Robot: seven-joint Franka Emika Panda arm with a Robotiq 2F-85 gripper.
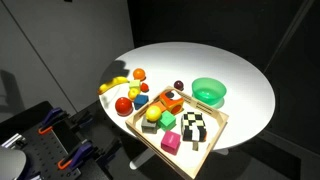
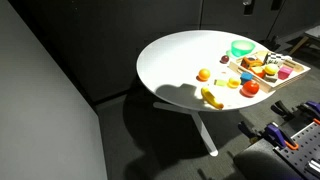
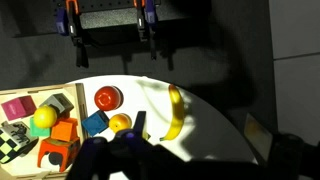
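In exterior view 2 my gripper is out of sight, and a dark shadow falls on the round white table (image 2: 165,60). Its dark fingers also spread along the bottom of the wrist view, with nothing seen between them. On the table lie a yellow banana (image 3: 176,112), a red tomato-like ball (image 3: 107,98), a blue block (image 3: 95,123) and an orange fruit (image 1: 139,74). A wooden tray (image 1: 221,124) holds a yellow ball (image 1: 154,113), green block (image 1: 168,120), pink block (image 1: 171,142), checkered block (image 1: 192,121) and orange blocks (image 1: 171,100).
A green bowl (image 1: 209,91) stands behind the tray, with a dark red ball (image 1: 179,85) beside it. The far part of the table is bare. Clamps with orange and blue handles (image 3: 151,14) sit on the robot's dark base. The tray extends close to the table's edge.
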